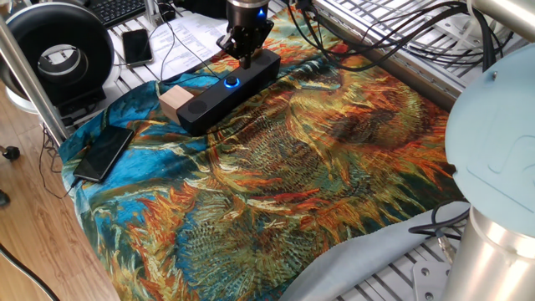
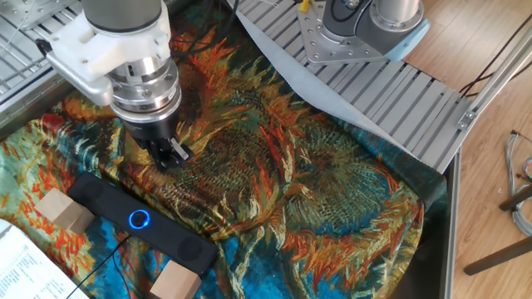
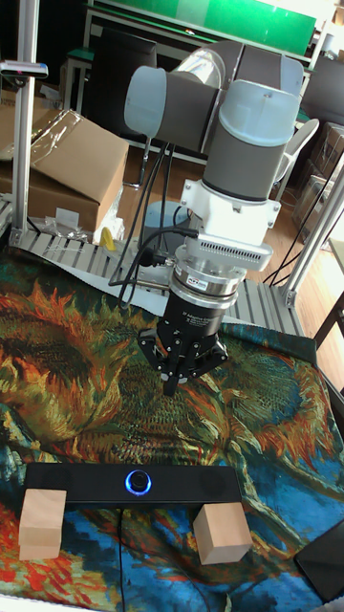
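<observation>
A long black speaker bar [image 2: 170, 235] with a glowing blue ring lies on the painted cloth [image 2: 332, 178]. Two wooden blocks, one [image 3: 41, 525] near its left end and another [image 3: 222, 535] near its right end in exterior view 3, stand along its side. My gripper [image 3: 170, 386] points down above the cloth, on the arm's side of the bar and apart from it. Its black fingers come together at the tips, and nothing shows between them. In exterior view 1 the gripper [image 1: 247, 63] overlaps the bar, and one block [image 1: 174, 101] shows behind it.
A dark phone [image 1: 104, 154] lies at the cloth's edge, and a second phone [image 1: 136, 48] rests by the paper sheets [image 1: 185, 42]. Black cables [image 1: 393, 42] hang near the arm. A broad stretch of cloth is clear.
</observation>
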